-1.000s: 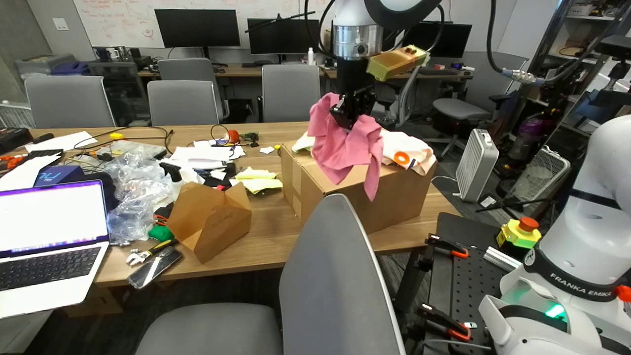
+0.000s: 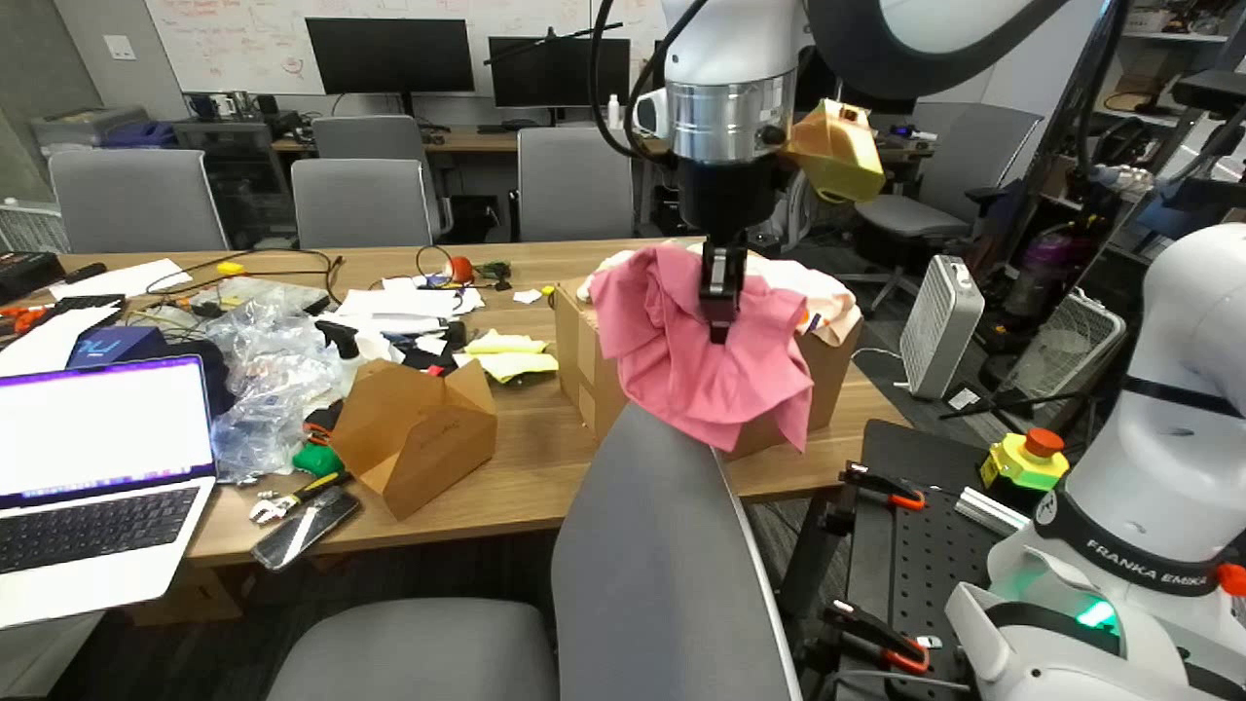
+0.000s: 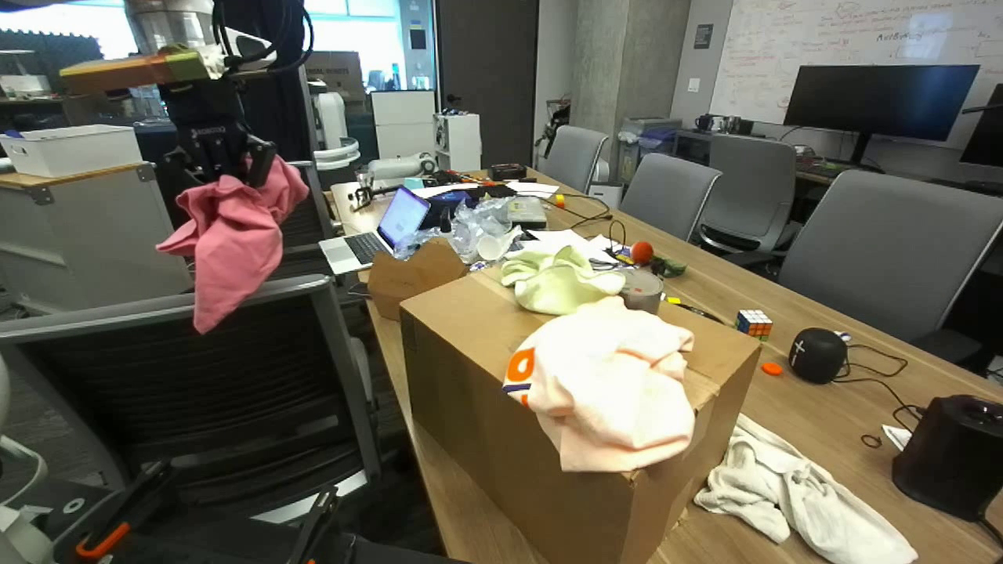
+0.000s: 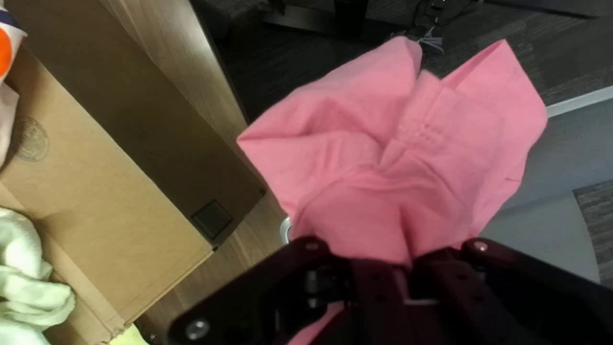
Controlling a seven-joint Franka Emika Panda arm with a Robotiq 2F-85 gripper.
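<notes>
A crumpled pink cloth (image 2: 695, 350) dangles in the air from my gripper (image 2: 719, 327), whose fingers are shut on it. Exterior view 2 has the gripper (image 3: 224, 174) and the cloth (image 3: 235, 244) over the grey chair, off to the side of the big cardboard box (image 3: 508, 395). In the wrist view the cloth (image 4: 391, 172) spreads out beyond the fingers and hides much of what lies below. Two more cloths rest on the box top: a peach one (image 3: 611, 385) with an orange mark and a pale green one (image 3: 559, 280).
A grey chair (image 2: 666, 537) stands under the cloth at the table's front edge. On the table are a smaller brown carton (image 2: 415, 438), a laptop (image 2: 99, 467), plastic wrap (image 2: 269, 362) and yellow cloths (image 2: 508, 356). A whitish cloth (image 3: 799, 489) lies beside the big box.
My gripper has come away from the box toward exterior view 1's camera and turned, carrying the pink cloth with it. The box has not moved.
</notes>
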